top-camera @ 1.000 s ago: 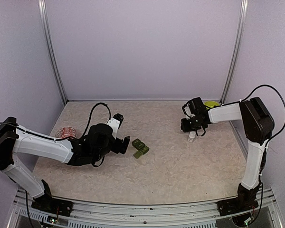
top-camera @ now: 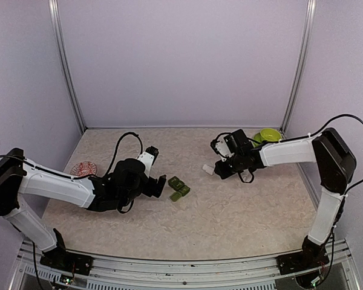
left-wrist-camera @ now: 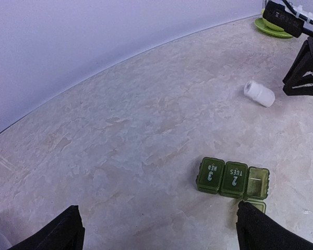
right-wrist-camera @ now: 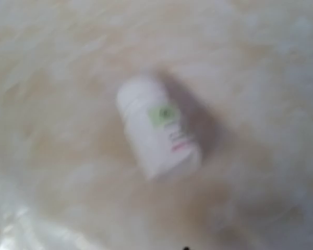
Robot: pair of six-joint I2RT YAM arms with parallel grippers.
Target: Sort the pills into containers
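Observation:
A white pill bottle (top-camera: 208, 168) with a green label lies on its side on the table, also seen as a blurred bottle (right-wrist-camera: 156, 130) in the right wrist view. Green pill compartments (top-camera: 176, 186) (left-wrist-camera: 233, 178), some labelled, sit mid-table. My left gripper (top-camera: 154, 168) is open beside them, empty. My right gripper (top-camera: 217, 156) is beside the bottle; whether anything is between its fingers is unclear, and in the left wrist view it appears at the right edge.
A red patterned plate (top-camera: 83, 169) lies at the left behind my left arm. A yellow-green bowl (top-camera: 270, 135) on a green dish stands at the back right. The back and front middle of the table are clear.
My right gripper has moved left and toward the front, near the pill bottle. My left arm is nearly still.

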